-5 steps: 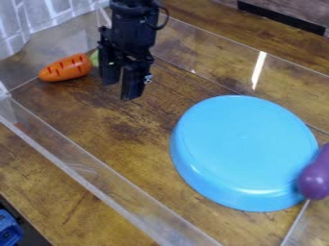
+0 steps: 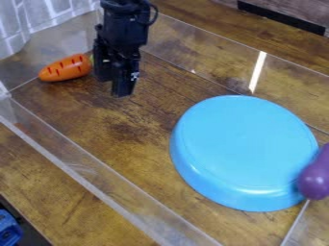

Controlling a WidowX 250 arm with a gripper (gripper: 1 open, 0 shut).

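The black gripper hangs at the upper middle of the camera view, low over the wooden board, just right of an orange toy carrot near the left edge. Whether its fingers are open or shut is unclear. A large blue upturned dish or lid fills the right of the board.
A purple object lies at the right edge beside the blue dish. A clear plastic wall runs along the lower left, with a blue item outside it. The middle of the board is bare.
The gripper has moved somewhat left, toward the carrot. A small green object visible behind it earlier is now hidden.
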